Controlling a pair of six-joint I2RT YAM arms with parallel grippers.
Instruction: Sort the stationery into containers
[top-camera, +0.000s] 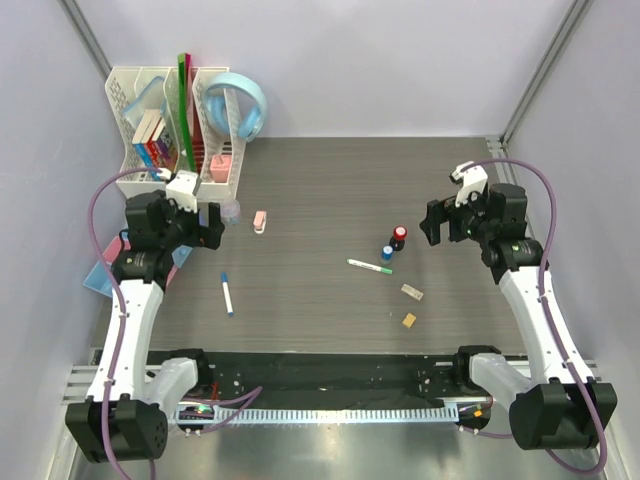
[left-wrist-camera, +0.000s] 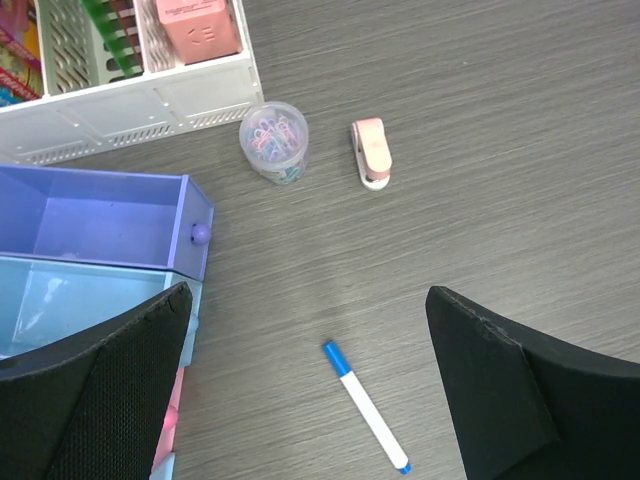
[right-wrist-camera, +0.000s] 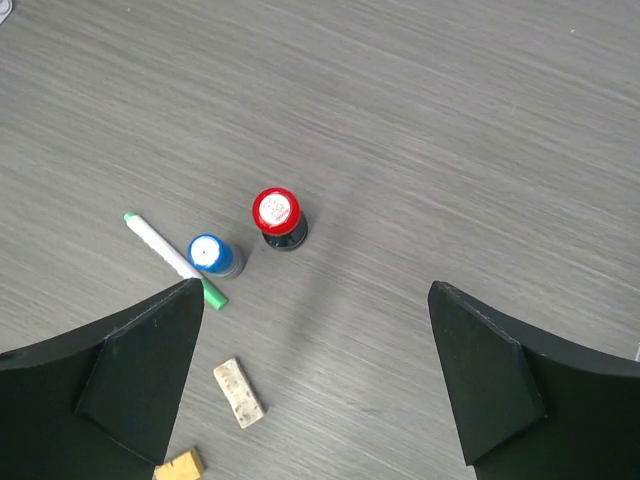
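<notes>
My left gripper is open above the table's left side, nothing between its fingers. Below it in the left wrist view lies a blue-capped marker (left-wrist-camera: 367, 407), with a pink stapler (left-wrist-camera: 371, 154) farther back. My right gripper also hangs open and empty, at the right. Under it stand a red-topped bottle (right-wrist-camera: 280, 217) and a blue-topped one (right-wrist-camera: 214, 254). A green-capped marker (top-camera: 369, 266) lies beside them. Nearer the front edge are a whitish eraser (top-camera: 412, 292) and a small tan block (top-camera: 409, 320). Blue, light-blue and pink bins (left-wrist-camera: 90, 215) sit at the left, partly hidden by the arm.
A white rack (top-camera: 123, 98) at the back left holds books, folders, a pink box (left-wrist-camera: 197, 28) and blue headphones (top-camera: 256, 115). A clear cup of paper clips (left-wrist-camera: 273, 140) stands by its front corner. Mid-table and back right are clear.
</notes>
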